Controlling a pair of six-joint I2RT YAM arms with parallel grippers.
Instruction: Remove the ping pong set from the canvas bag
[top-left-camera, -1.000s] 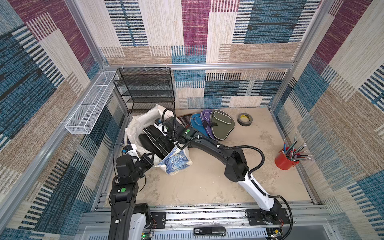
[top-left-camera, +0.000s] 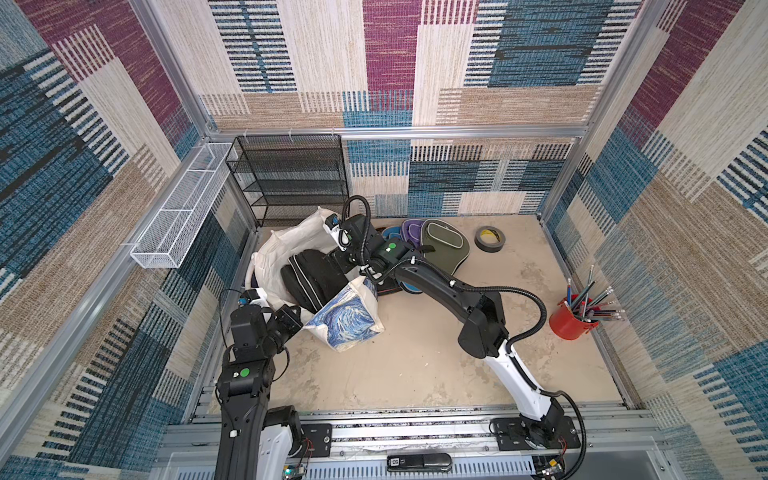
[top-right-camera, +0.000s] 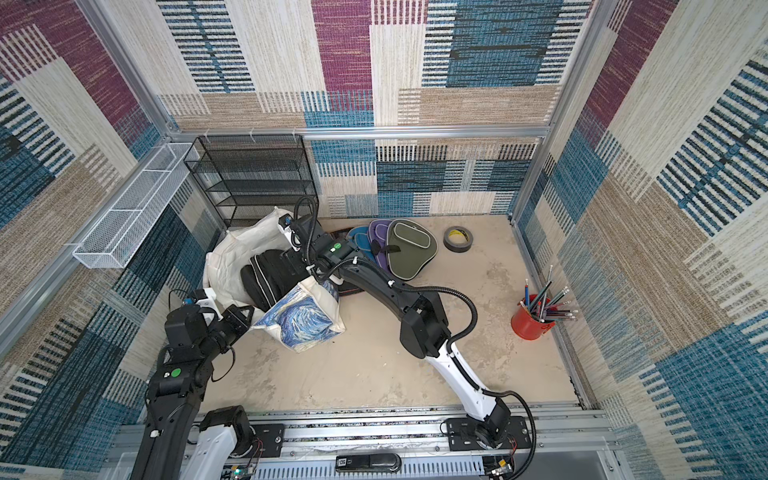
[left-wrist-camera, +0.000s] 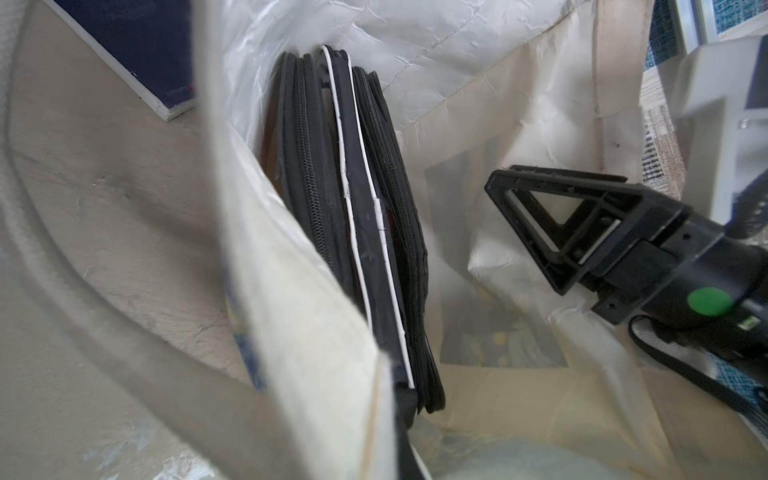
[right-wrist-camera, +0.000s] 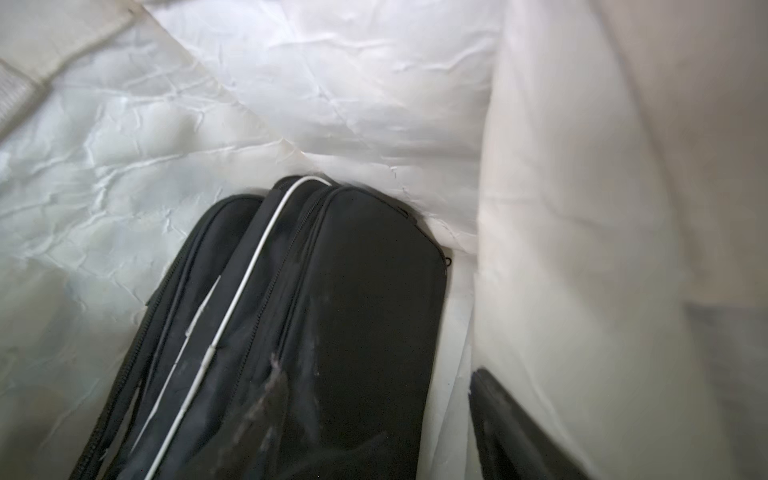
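Note:
A white canvas bag (top-left-camera: 344, 316) with a blue printed panel lies open at the back left. Inside it rest black zippered cases (right-wrist-camera: 352, 320) with white piping. My left gripper (top-left-camera: 294, 318) is at the bag's near left edge, shut, pinching the rim. My right arm reaches over the bag; in the right wrist view its gripper has its fingers apart over the black case, with nothing seen held. In the left wrist view a black gripper stands beside the cases, inside the bag.
Olive, purple and blue paddle cases (top-left-camera: 442, 249) lie right of the bag. A tape roll (top-left-camera: 489, 247), a red pencil cup (top-left-camera: 573, 328) and a black wire rack (top-left-camera: 288, 160) stand around. The front middle is clear.
My right arm has shifted toward the back and slightly right and rises over the bag. My left gripper has moved slightly toward the front left. The cases in the bag shifted a little.

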